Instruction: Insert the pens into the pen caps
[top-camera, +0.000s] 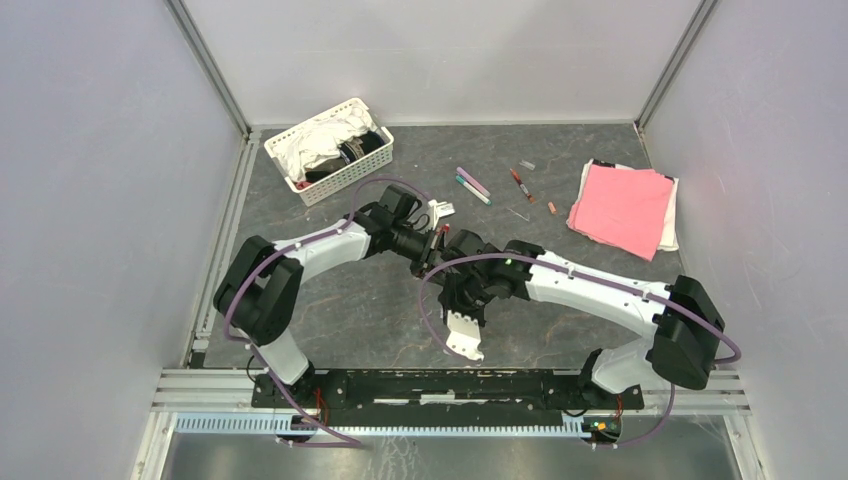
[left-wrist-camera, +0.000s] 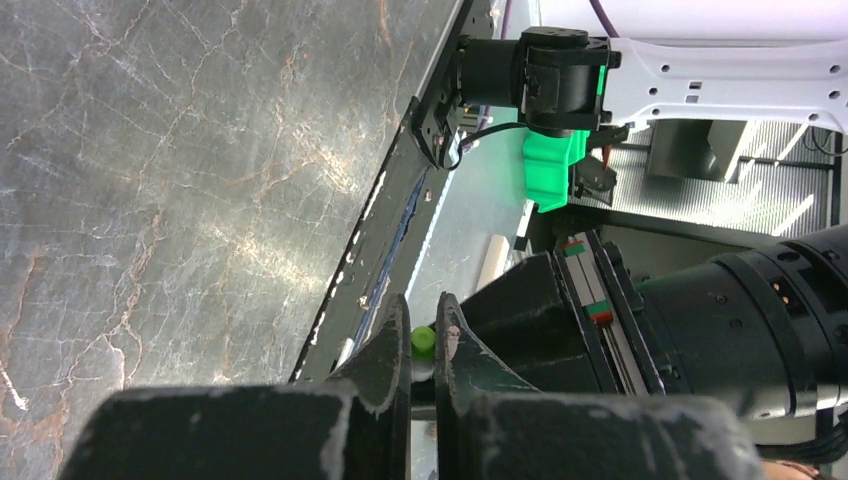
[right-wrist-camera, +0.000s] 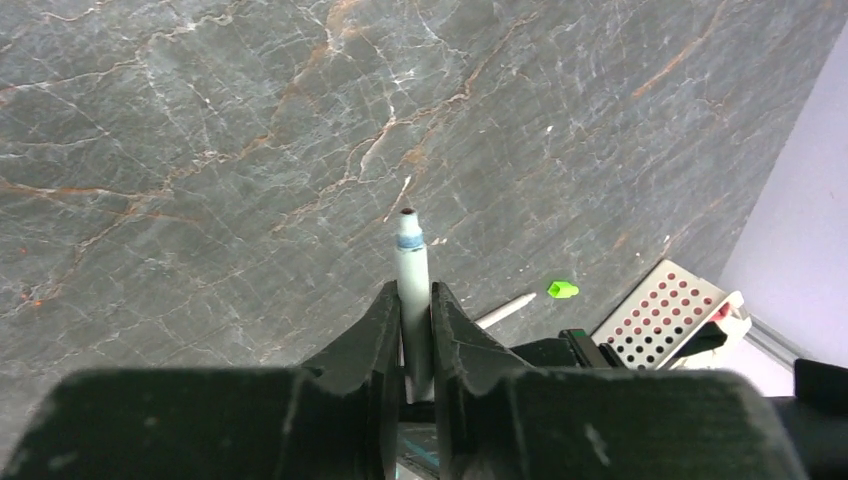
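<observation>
My two grippers meet at the middle front of the table. In the left wrist view my left gripper is shut on a pen with a green end (left-wrist-camera: 423, 342). In the right wrist view a white pen (right-wrist-camera: 411, 270) stands pointing up between the fingers of my right gripper, which are close around it; whether they grip it is unclear. A bright green cap (right-wrist-camera: 562, 289) lies on the table, with a white pen (right-wrist-camera: 508, 308) near it. A purple pen, a white pen with teal ends (top-camera: 473, 181), a red pen (top-camera: 521, 184) and a small orange piece (top-camera: 551, 208) lie at the back.
A white basket (top-camera: 330, 187) with cloths stands at the back left. Pink cloths (top-camera: 618, 210) lie stacked at the right. The table's back middle is mostly clear apart from the scattered pens.
</observation>
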